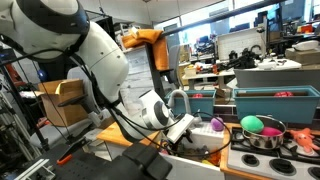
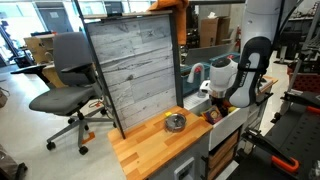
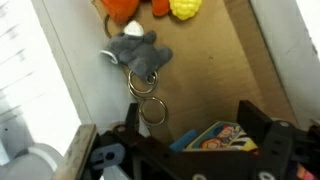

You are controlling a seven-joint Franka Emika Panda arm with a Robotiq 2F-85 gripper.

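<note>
My gripper (image 1: 182, 130) points down into an open drawer (image 2: 178, 160) below the counter. In the wrist view its two dark fingers stand apart at the bottom edge, with nothing seen held between them. A grey plush toy (image 3: 138, 52) with a metal ring (image 3: 152, 110) lies on the brown drawer floor, ahead of the fingers and near the left wall. Beyond it are an orange toy (image 3: 120, 8) and a yellow one (image 3: 184, 8), both cut off by the frame. Close to the fingers lies a colourful printed item (image 3: 222, 136), partly hidden by the gripper.
On the wooden counter (image 2: 140, 150) stands a metal pot (image 2: 176, 123). A stove (image 1: 262, 160) carries a larger pot (image 1: 258, 132) with a pink and a green item inside. Drawer walls close in on both sides; bare floor shows at right in the wrist view.
</note>
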